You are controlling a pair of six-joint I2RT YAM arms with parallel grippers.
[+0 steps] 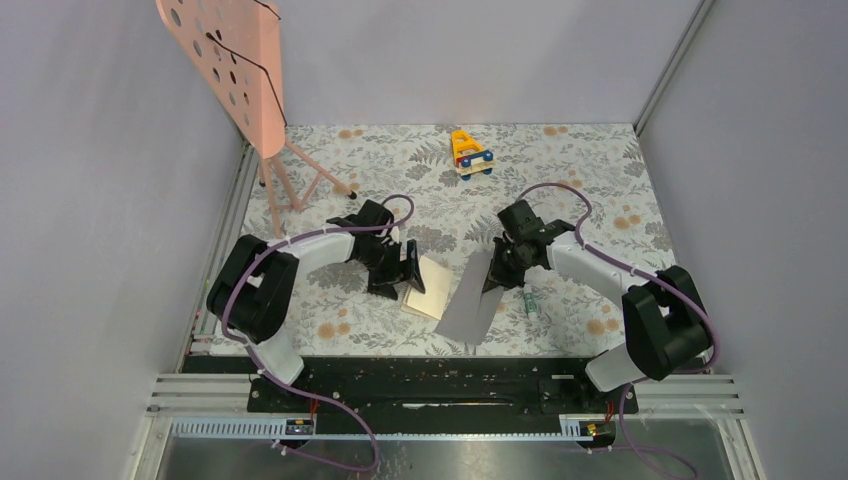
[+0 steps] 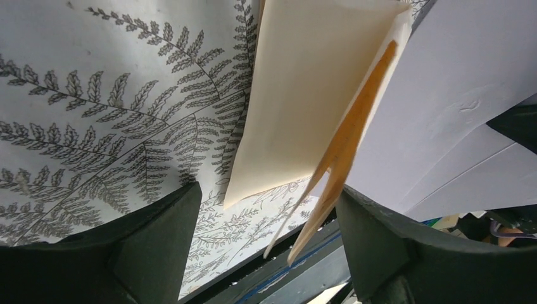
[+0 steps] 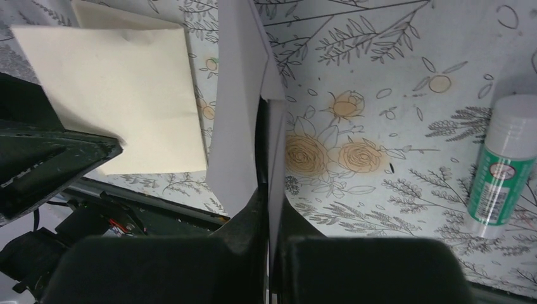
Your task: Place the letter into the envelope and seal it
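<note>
The folded cream letter point(image 1: 430, 290) lies on the floral surface left of the grey envelope point(image 1: 465, 310). My left gripper point(image 1: 398, 266) is open, low at the letter; in the left wrist view the letter's raised folded edge point(image 2: 361, 114) reaches between its fingers. My right gripper is shut on the envelope, whose paper point(image 3: 237, 145) rises between the fingertips. A glue stick point(image 3: 497, 177) lies right of the envelope.
A yellow toy point(image 1: 470, 155) sits at the back. A pink stand point(image 1: 255, 90) occupies the back left. The back middle and back right of the surface are mostly clear.
</note>
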